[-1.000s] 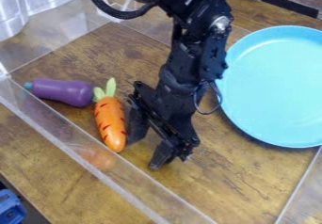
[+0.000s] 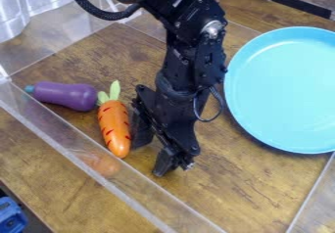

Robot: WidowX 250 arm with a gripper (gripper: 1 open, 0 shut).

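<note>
The black gripper [image 2: 167, 149] reaches down to the wooden floor in the middle of the camera view, just right of an orange toy carrot [image 2: 116, 125] with a pale green top. Its fingers are dark and crowded together, so whether they are open or shut is unclear. A purple toy eggplant [image 2: 63, 95] lies left of the carrot.
A large light blue plate [image 2: 281, 85] fills the upper right. A clear plastic wall [image 2: 39, 115] runs along the lower left, with a blue object [image 2: 7, 217] outside it. Bare wood lies below right of the gripper.
The gripper and arm have shifted very slightly; the carrot and eggplant look unmoved.
</note>
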